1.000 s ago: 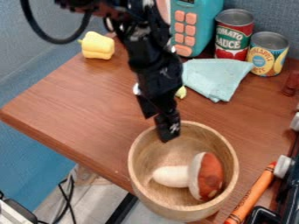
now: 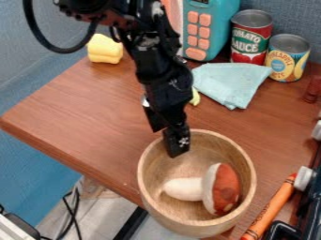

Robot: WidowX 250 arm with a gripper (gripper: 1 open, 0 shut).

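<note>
My black gripper (image 2: pixel 175 141) points down at the back rim of a wooden bowl (image 2: pixel 160 176); whether its fingers are open or shut is unclear. Inside the bowl lies a toy mushroom (image 2: pixel 213 189) with a white stem and a red-brown cap. The arm partly hides some small pale and yellow items behind it.
A yellow object (image 2: pixel 105 49), teal toy phone (image 2: pixel 201 28), tomato sauce can (image 2: pixel 250 42), second can (image 2: pixel 287 58) and light blue cloth (image 2: pixel 234 82) stand or lie at the back. An orange crayon (image 2: pixel 269 211) lies right of the bowl. The left tabletop is clear.
The gripper has shifted very slightly since a second ago; the bowl and mushroom stay put.
</note>
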